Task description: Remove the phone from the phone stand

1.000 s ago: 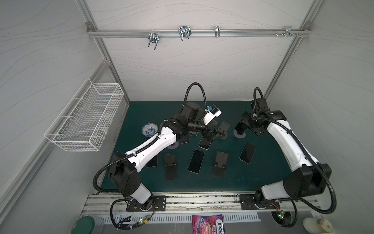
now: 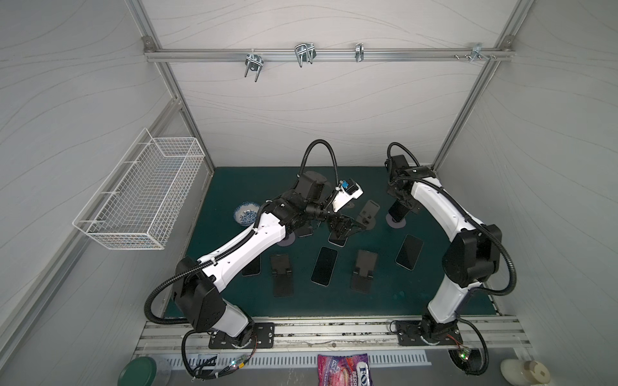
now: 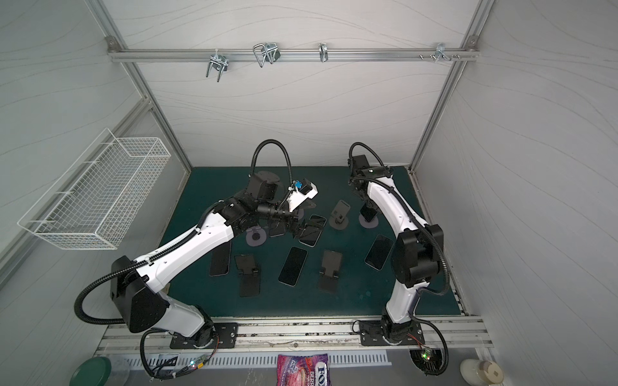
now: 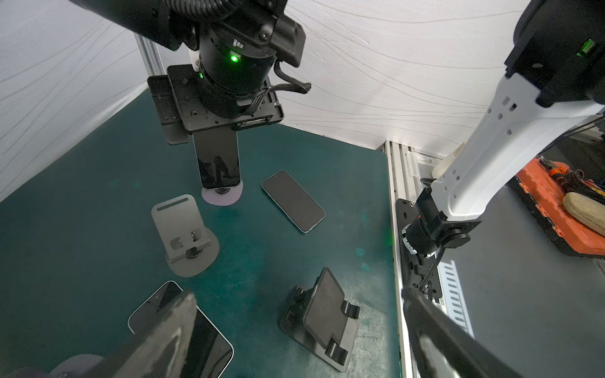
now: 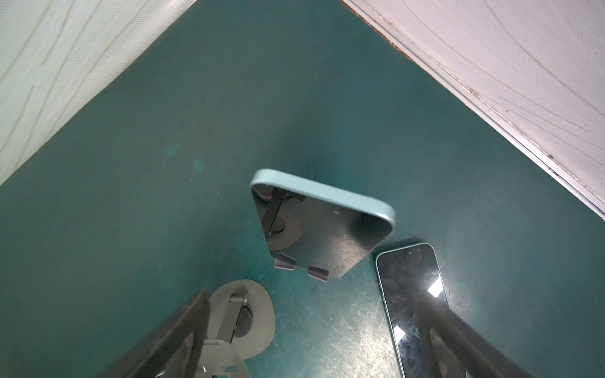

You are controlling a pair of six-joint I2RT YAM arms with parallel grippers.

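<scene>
In the right wrist view a phone (image 5: 324, 230) with a light blue edge stands tilted, its lower edge resting on two small holder tabs (image 5: 318, 273). From the left wrist view its phone stand shows a round lilac base (image 4: 220, 196) under the phone's dark screen (image 4: 217, 160). My right gripper is open above it, fingers apart on either side, nothing between them; the phone's top edge is in plain sight and untouched. Over the table's middle my left gripper is open and empty, with a flat phone (image 4: 208, 343) lying beneath its left finger.
A grey empty stand (image 4: 179, 230) is beside the held phone. Another phone (image 4: 294, 200) lies flat on the other side. Dark folded stands (image 3: 330, 270) and more phones (image 3: 293, 265) occupy the front. Behind the stand, bare table (image 5: 208, 113) is clear.
My right arm has moved leftward and inward, bringing its gripper from the right side to over the phone on the stand. The left arm has shifted only slightly.
</scene>
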